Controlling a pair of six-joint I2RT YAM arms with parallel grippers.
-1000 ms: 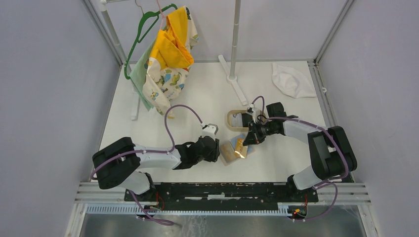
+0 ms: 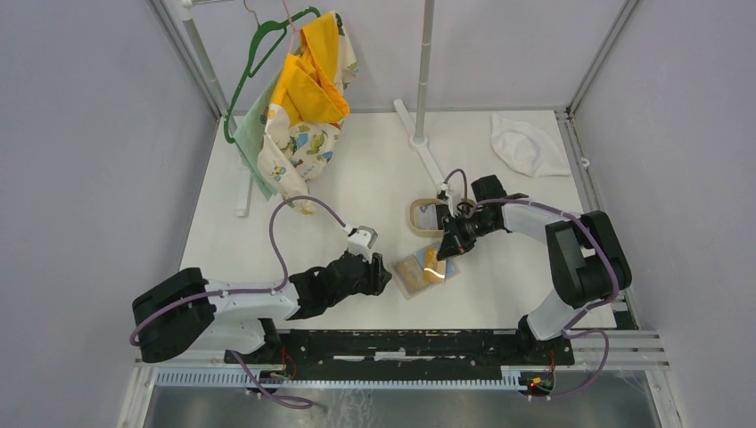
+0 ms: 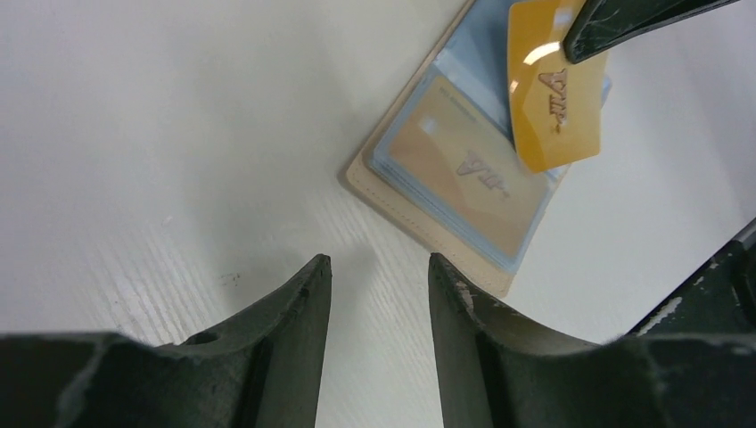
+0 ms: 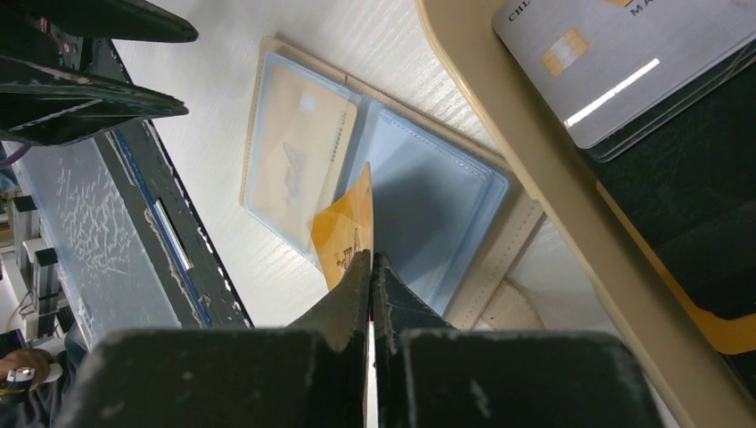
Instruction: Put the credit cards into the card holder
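Observation:
The card holder [image 3: 499, 82] lies unfolded on the white table, its clear pockets facing up. One pocket, on the side toward my left gripper, contains a gold card [image 3: 464, 165]. A second gold card [image 3: 560, 107] is pinched by its edge in my right gripper, whose fingers are shut on it. That card slants over the holder, its lower end overlapping the middle; whether it touches a pocket cannot be told. My left gripper stands part open just left of the holder, only bare table showing between its fingers.
A tan tray [image 2: 413, 217] beyond the holder carries more cards, a grey one [image 4: 624, 53] among them. A rack pole [image 2: 424, 80] rises behind, and a white cloth [image 2: 528, 146] lies back right. The table's left part has a rack foot on it and clothes hanging over it.
My left arm has drawn back to the left, away from the holder. My right gripper, keeping the gold card, has shifted slightly left over the holder.

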